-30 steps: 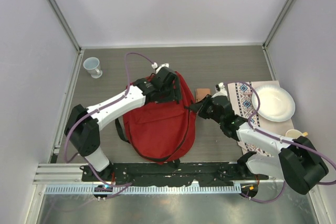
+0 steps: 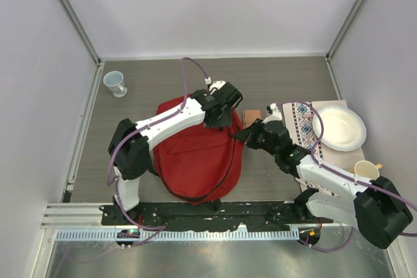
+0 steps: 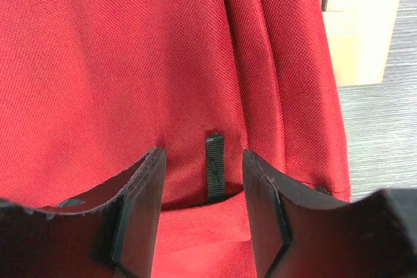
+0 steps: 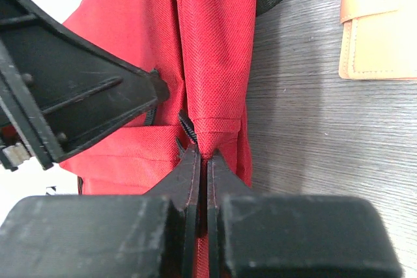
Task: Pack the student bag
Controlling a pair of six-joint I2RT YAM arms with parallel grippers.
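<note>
The red bag [image 2: 192,161] lies open and flat mid-table. My left gripper [image 2: 220,118] is over its upper right part; in the left wrist view its fingers [image 3: 140,193] are parted above red cloth, with a black zipper pull [image 3: 215,161] between them in view, not visibly held. My right gripper [image 2: 242,135] is shut on the bag's red edge, seen bunched at the fingertips in the right wrist view, where the left gripper's black finger also shows at upper left.
A tan notebook [image 4: 378,37] lies just right of the bag. A patterned mat with a white plate [image 2: 342,128] and a mug [image 2: 365,171] is at the right; another mug [image 2: 115,83] is at the back left.
My left gripper has moved right and its arm has swung further over the bag's upper right part. My right gripper has stayed nearly still.
</note>
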